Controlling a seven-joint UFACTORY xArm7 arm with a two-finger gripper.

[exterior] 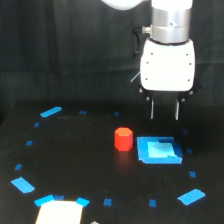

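Note:
My gripper [164, 108] hangs from the white arm at the upper right, its two dark fingers apart with nothing between them. Below it on the dark table lies a blue tray [171, 158] with a lighter blue inside. Left of the tray stands a red hexagonal block [123, 139]. The fingers are above the tray, not touching it.
A pale white object [60, 214] is cut off at the lower left edge. Small blue tape marks are scattered over the table. A dark curtain forms the back. The table's middle and left are mostly clear.

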